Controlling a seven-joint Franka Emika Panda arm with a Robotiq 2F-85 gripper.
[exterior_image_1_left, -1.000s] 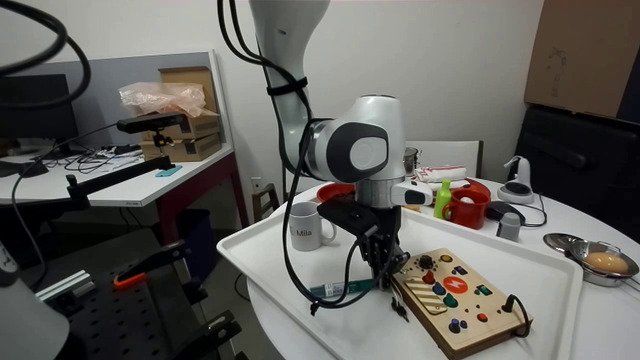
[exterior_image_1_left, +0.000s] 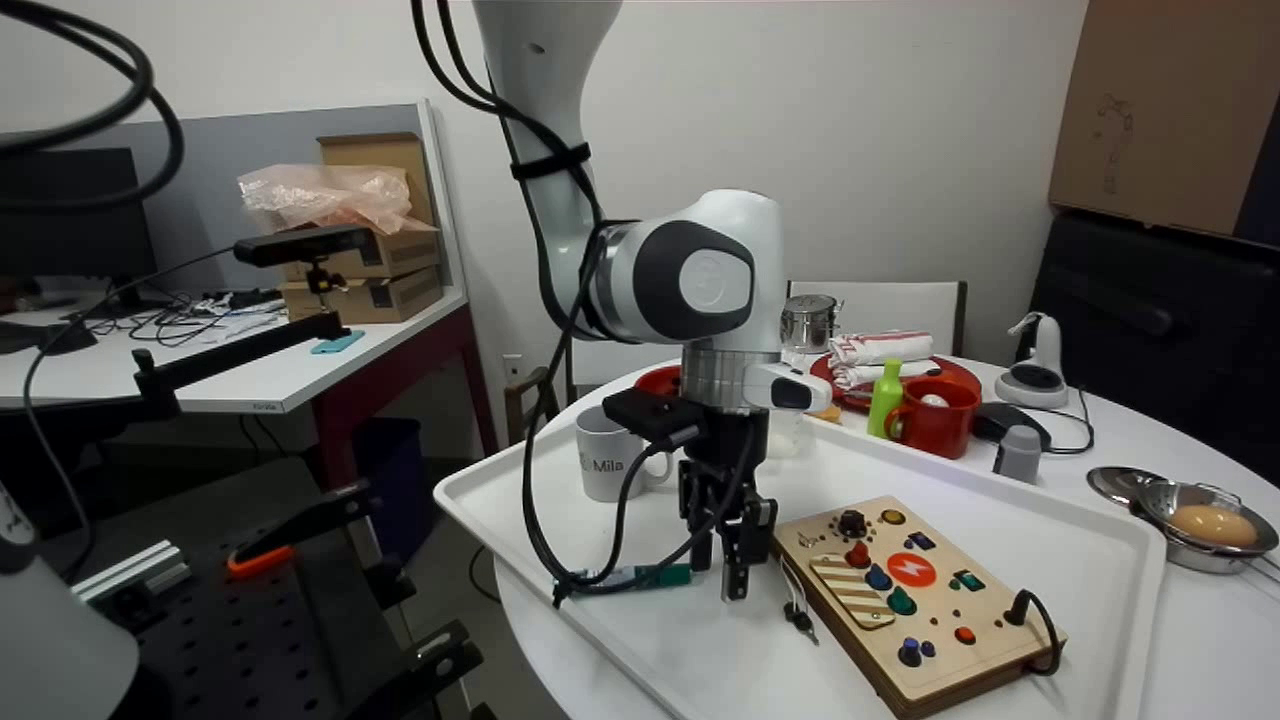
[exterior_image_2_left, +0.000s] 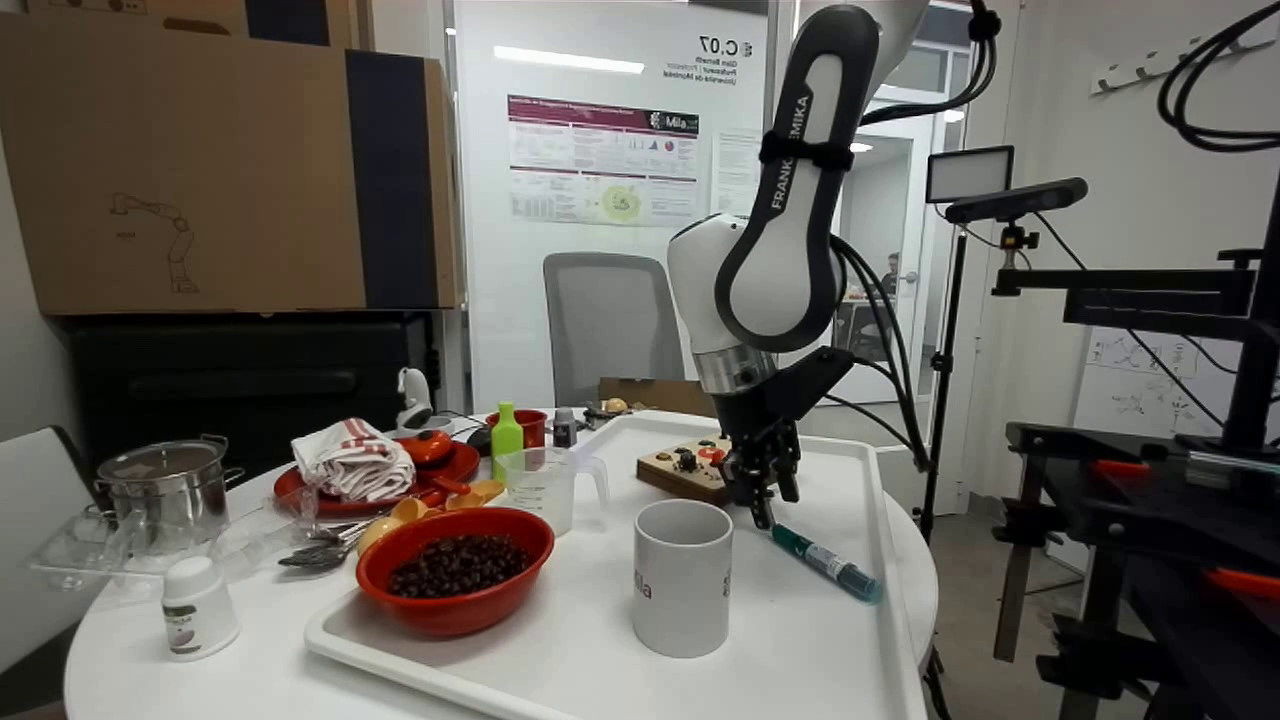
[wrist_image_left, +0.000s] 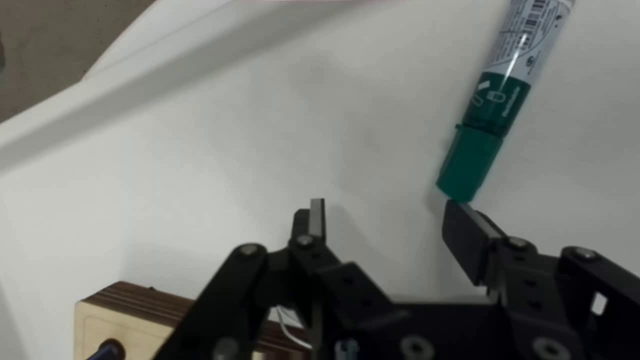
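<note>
A green-capped marker (wrist_image_left: 504, 90) lies on the white tray (exterior_image_2_left: 828, 672). In the wrist view its cap end meets the tip of the right-hand finger (wrist_image_left: 471, 234); whether they touch is unclear. My gripper points down, part open, and only bare tray shows between its fingertips. From the second exterior view, the marker (exterior_image_2_left: 828, 562) extends from beside the gripper (exterior_image_2_left: 775, 494) toward the tray's edge. Cables partly cover the marker (exterior_image_1_left: 666, 576) in the first exterior view.
The wooden button board (exterior_image_1_left: 918, 600) sits close beside the gripper, a loose cable near its edge. A white mug (exterior_image_2_left: 681, 582) and a red bowl of dark beans (exterior_image_2_left: 456, 570) occupy the tray's other end. Bare tray surrounds the marker.
In the first exterior view the arm has shifted left, away from the button board. The marker also lies farther left than before. The gripper's two fingers now show apart.
</note>
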